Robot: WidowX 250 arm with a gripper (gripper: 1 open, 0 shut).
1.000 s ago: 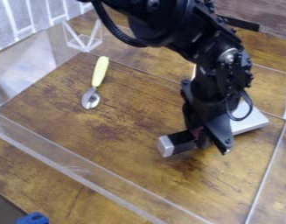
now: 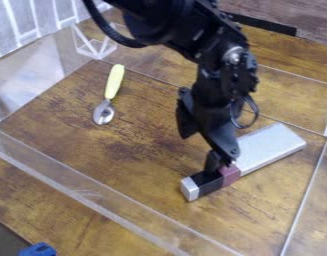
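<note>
My black gripper (image 2: 206, 142) hangs over the centre right of the wooden table, open, its lower finger over the black, silver and maroon handle of a toy cleaver. A cleaver's flat silver blade (image 2: 271, 147) lies angled beside the gripper, to the right, in line with its handle. Whether the fingertip touches the handle is unclear.
A spoon with a yellow handle (image 2: 114, 83) lies at the upper left. Clear plastic walls border the table (image 2: 92, 145). A blue object (image 2: 38, 249) sits at the lower left corner. The middle left is bare.
My gripper has moved up and left and turned, uncovering more of the handle and silver blade, and the handle's silver end has shifted toward the front.
</note>
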